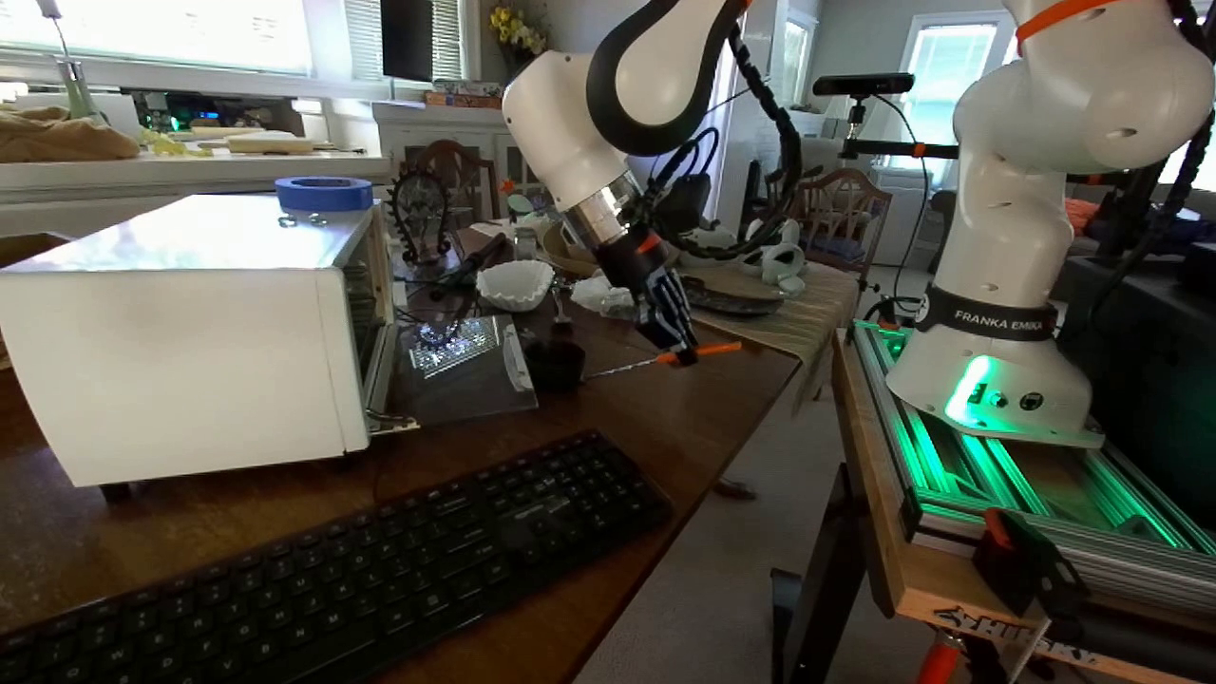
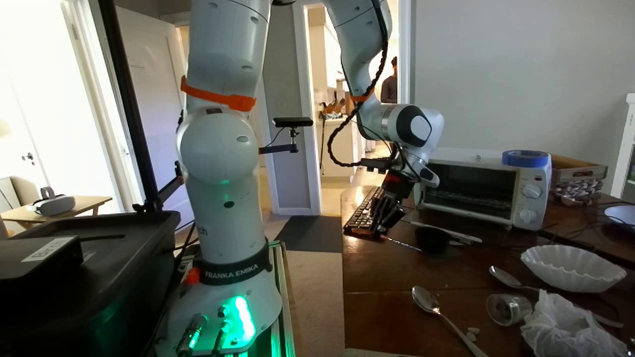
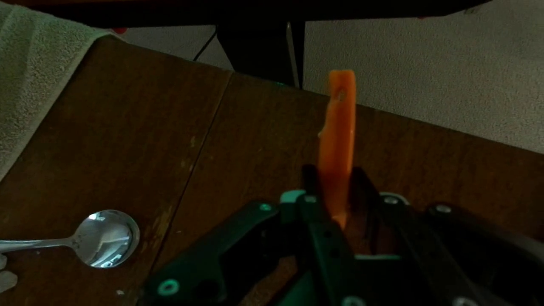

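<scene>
My gripper (image 1: 681, 353) is shut on the orange handle (image 1: 718, 349) of a slim tool, low over the dark wooden table near its edge. From the handle a thin metal shaft (image 1: 621, 369) runs toward a small black cup (image 1: 555, 367). In the second exterior view the shaft (image 2: 403, 243) reaches the near side of the black cup (image 2: 432, 239); whether its end is inside or only touching, I cannot tell. The wrist view has the orange handle (image 3: 338, 137) standing up between the fingers, while the tool's far end is hidden there.
Beside the cup is the open door of a white toaster oven (image 1: 194, 365). A black keyboard (image 1: 376, 559) lies along the table's front. Spoons (image 2: 425, 298), a clear glass (image 2: 509, 309) and a white fluted bowl (image 2: 571, 267) occupy the other side.
</scene>
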